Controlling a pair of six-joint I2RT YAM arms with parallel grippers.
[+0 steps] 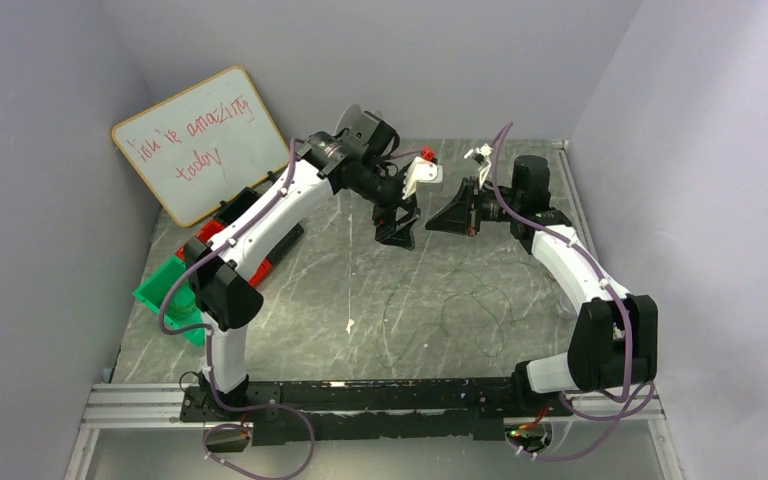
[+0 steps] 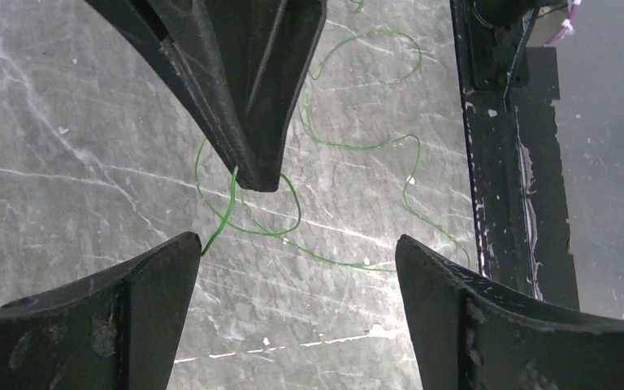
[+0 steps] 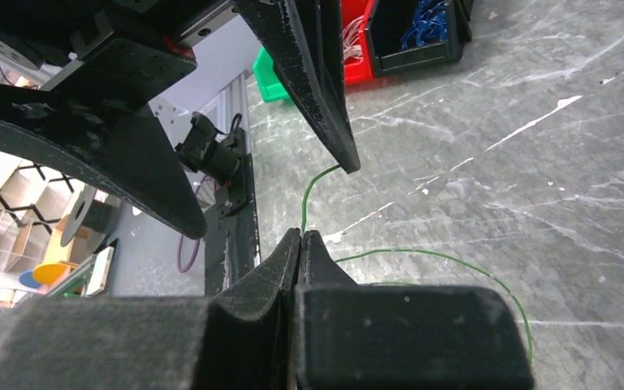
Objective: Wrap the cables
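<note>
Thin green cable point(image 1: 480, 295) lies in loose loops on the grey table point(image 1: 340, 270) at centre right, also visible as loops point(image 2: 357, 146) in the left wrist view. My left gripper point(image 1: 398, 225) is open at the middle, close beside my right gripper point(image 1: 430, 225). In the right wrist view my right gripper is shut on a strand of the cable point(image 3: 313, 191), which rises from its tips toward one of the left fingers point(image 3: 333, 146). In the left wrist view the strand passes between or behind the open fingers; which exactly is unclear.
Green point(image 1: 150, 295), red and black bins stand at the left, holding white and blue cables. A whiteboard point(image 1: 195, 140) leans at the back left. The front middle of the table is clear apart from small scraps and cable.
</note>
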